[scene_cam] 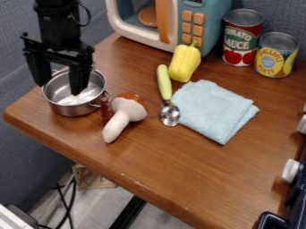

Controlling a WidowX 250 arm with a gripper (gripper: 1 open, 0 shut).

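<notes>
My black gripper point(60, 70) hangs over the steel pot point(74, 104) at the upper left, its two dark fingers reaching down over the pot's back rim and opening, set apart with a gap between them. Beside the pot, to the right, lie a small red item point(106, 111) and a toy mushroom point(127, 113) with an orange-brown cap and white stem. A spoon with a pale handle point(165, 84) lies right of those. A folded blue cloth point(213, 111) is at the middle right.
At the back stand a toy microwave point(206, 27), a yellow pepper point(184, 63), a red tomato can point(241, 45) and a yellow can point(275, 59). A dark appliance point(287, 188) edges the right side. The front middle of the wooden table point(203, 179) is clear.
</notes>
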